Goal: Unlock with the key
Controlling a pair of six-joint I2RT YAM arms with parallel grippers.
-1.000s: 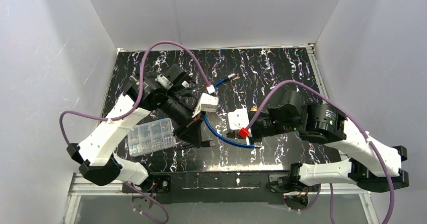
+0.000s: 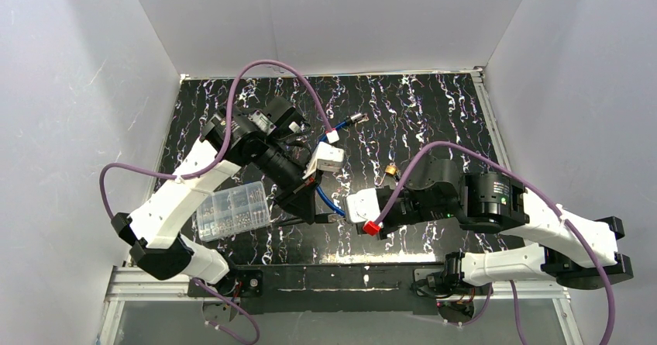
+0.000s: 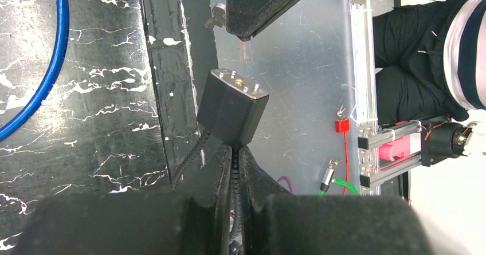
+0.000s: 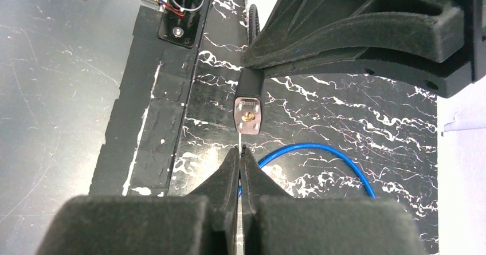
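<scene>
A black padlock [image 3: 232,109] sits just past the tips of my left gripper, which is shut on the lock's dark braided shackle. The lock's metal face, with a brass keyhole, points away from those fingers. In the right wrist view the same padlock [image 4: 248,115] shows its face towards my right gripper. That gripper is shut on a thin silvery key [image 4: 240,141], seen edge-on across the lower edge of the face, off the keyhole. From the left wrist view, the key's blade [image 3: 242,51] appears apart from the face.
A blue cable [image 4: 312,146] curves over the dark marbled mat beneath the grippers. A clear compartment box [image 2: 232,212] lies at the left, and a small brass padlock [image 2: 390,170] rests on the mat. The far part of the mat is clear.
Over the second my left arm has shifted slightly right.
</scene>
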